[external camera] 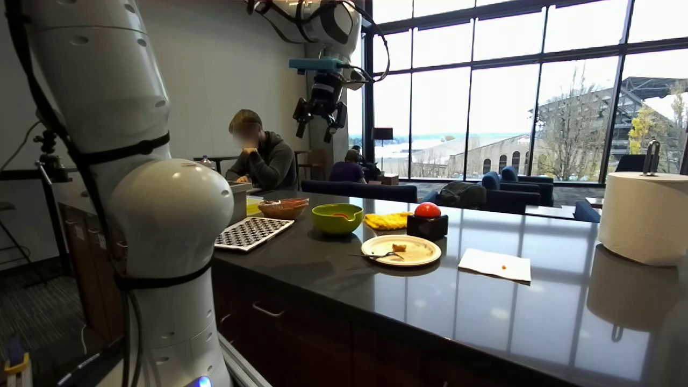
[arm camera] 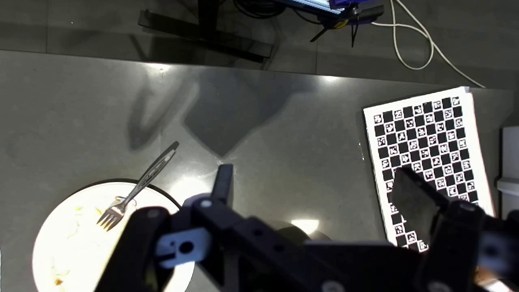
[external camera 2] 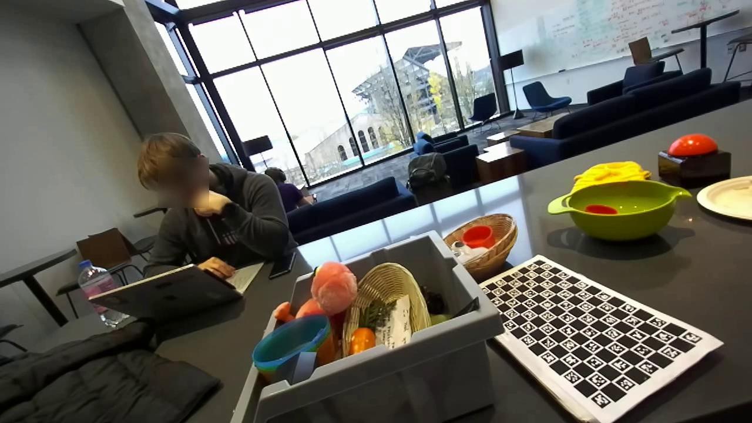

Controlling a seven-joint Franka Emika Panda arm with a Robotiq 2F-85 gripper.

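Observation:
High above the dark counter hangs my gripper (external camera: 316, 132), its fingers spread wide with only air between them. Below and to the right in exterior view 1, a cream plate (external camera: 422, 252) carries food scraps and a grey fork. From the wrist, the fork (arm camera: 146, 180) crosses the plate's rim with its handle over the counter. A green bowl (external camera 2: 624, 218) with something red inside stands behind the checkered board. Beside it lie a yellow cloth (external camera: 388, 221) and a red dome button (external camera: 427, 210) on a black base. A white napkin (external camera: 494, 265) with a crumb on it lies flat.
A grey bin (external camera 2: 395, 384) full of toys and baskets stands near a wicker basket (external camera 2: 504, 247) and the checkered board (external camera 2: 599, 338). A paper towel roll (external camera: 645, 216) stands at the right. Behind the bin a person (external camera 2: 225, 204) sits at a laptop.

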